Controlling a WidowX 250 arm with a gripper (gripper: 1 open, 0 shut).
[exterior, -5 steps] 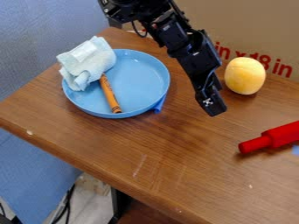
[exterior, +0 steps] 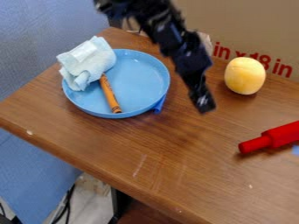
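Observation:
My gripper (exterior: 201, 98), black and motion-blurred, hangs over the wooden table just right of the blue plate (exterior: 146, 83); whether its fingers are open or shut is unclear. On the plate lie a crumpled white cloth (exterior: 86, 61) at the upper left and an orange stick-like piece (exterior: 110, 94). A small blue object (exterior: 160, 105) lies beside the plate, partly hard to make out. A yellow round object (exterior: 246, 76) stands at the back right, and a red cylinder (exterior: 272, 137) lies at the right edge.
A cardboard box (exterior: 263, 26) with red lettering stands behind the table (exterior: 140, 166). The front and middle of the table are bare. The table's left edge borders a blue-grey surface and a gap with cables.
The arm has shifted slightly to the left and up and now shows blurred. The objects on the table are where they were.

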